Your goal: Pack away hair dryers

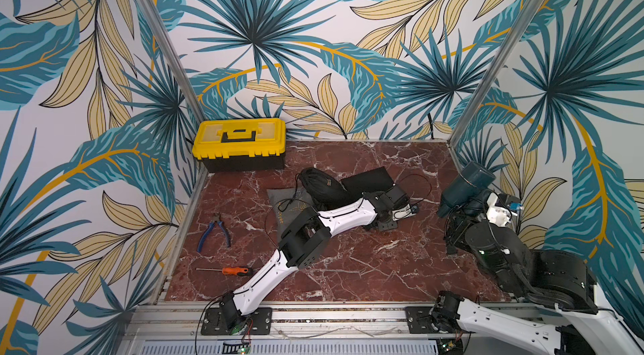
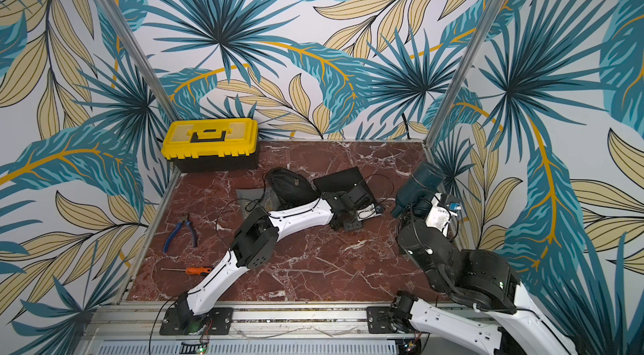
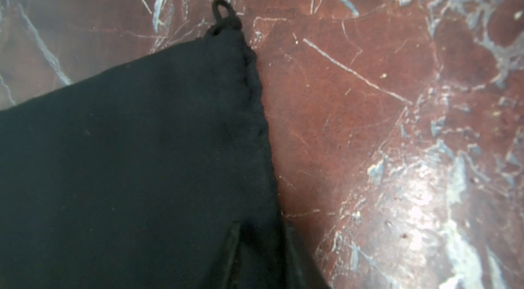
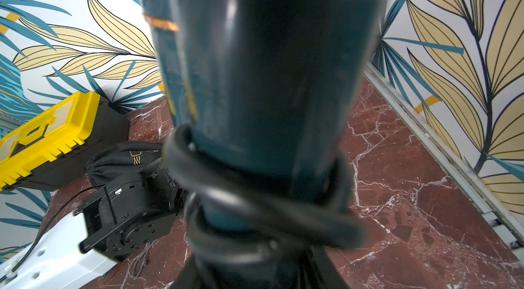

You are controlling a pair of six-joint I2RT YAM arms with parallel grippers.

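Observation:
A teal hair dryer (image 1: 463,190) (image 2: 416,187) (image 4: 267,81) is held up at the right of the table, a black cord wound round its handle, with my right gripper shut on it. A black drawstring bag (image 1: 359,179) (image 3: 136,168) lies flat in the middle of the table. My left gripper is low over its right edge; the fingertips are blurred and stand slightly apart. Behind the left arm are a dark stuffed bag (image 1: 322,187) with a cord and a grey bag (image 1: 281,202).
A yellow toolbox (image 1: 238,143) stands back left. Blue pliers (image 1: 221,234) and an orange screwdriver (image 1: 234,270) lie front left. The left arm crosses the middle; the front middle right of the table is clear. Metal rails edge the table.

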